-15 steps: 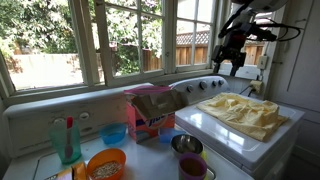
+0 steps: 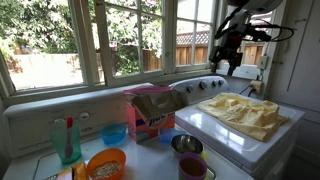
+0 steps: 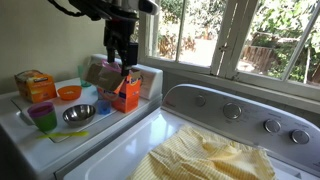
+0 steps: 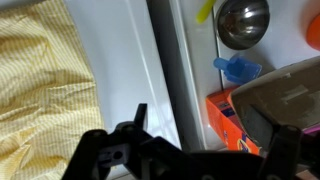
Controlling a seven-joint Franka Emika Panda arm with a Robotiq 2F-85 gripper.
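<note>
My gripper is open and empty, its two dark fingers spread apart in the wrist view. It hangs in the air above the appliance tops in exterior view 2, touching nothing. A pale yellow striped cloth [image 2: 240, 114] lies spread and rumpled on the right-hand white appliance. On the left-hand one stands an orange box [image 3: 127, 95] with its cardboard flap raised. Near it are a metal bowl [image 4: 243, 22], a blue scoop-like item [image 4: 238, 69] and an orange bowl [image 2: 106, 164] with something pale inside.
A green cup [image 2: 67, 142] holding a red item stands at the left, near a blue bowl [image 2: 114, 133]. A purple-rimmed cup [image 2: 192, 167] sits at the front. Control panels [image 3: 240, 115] and windows line the back. Bare white surface surrounds the cloth.
My arm and gripper have shifted very slightly in exterior view 1. The cloth, box, bowls and cups have not moved.
</note>
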